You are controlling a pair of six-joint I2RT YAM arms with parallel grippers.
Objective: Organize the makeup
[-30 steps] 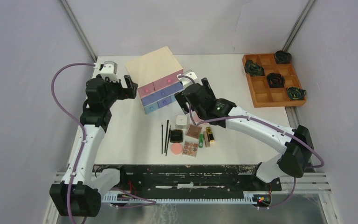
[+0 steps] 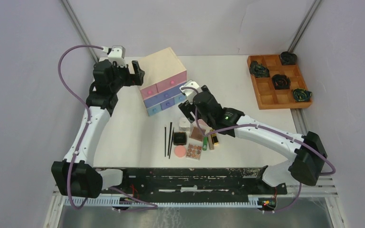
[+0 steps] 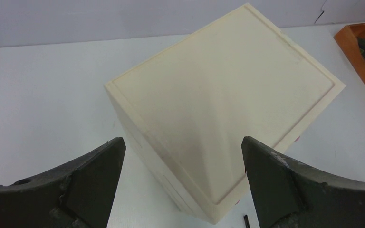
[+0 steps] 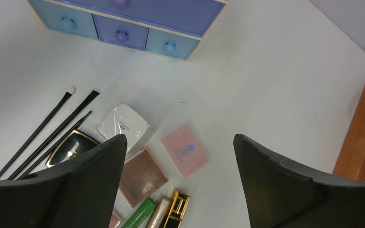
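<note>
A cream-topped drawer box [image 2: 159, 64] with pink, purple and blue drawers stands at the back left. My open left gripper [image 2: 137, 72] is over its top left corner. My open right gripper [image 2: 188, 108] hangs above the makeup, right of the box's front. Below it lie brushes [image 4: 41, 127], a black-lidded compact [image 4: 72, 146], a white square case [image 4: 122, 122], a brown compact [image 4: 140, 175], a pink square [image 4: 184, 148], a green tube [image 4: 139, 213], a beige tube and a gold-black item [image 4: 177, 206]. A pink round compact [image 2: 179, 151] and a palette [image 2: 194, 151] lie nearer the front edge.
A wooden compartment tray [image 2: 275, 99] with dark coiled bundles stands at the back right. The table is clear at the left front and between the box and tray. Walls border both sides and the back.
My left arm has risen toward the back and slightly right over the box. My right gripper has shifted slightly down and left in the top view. The makeup looks unmoved.
</note>
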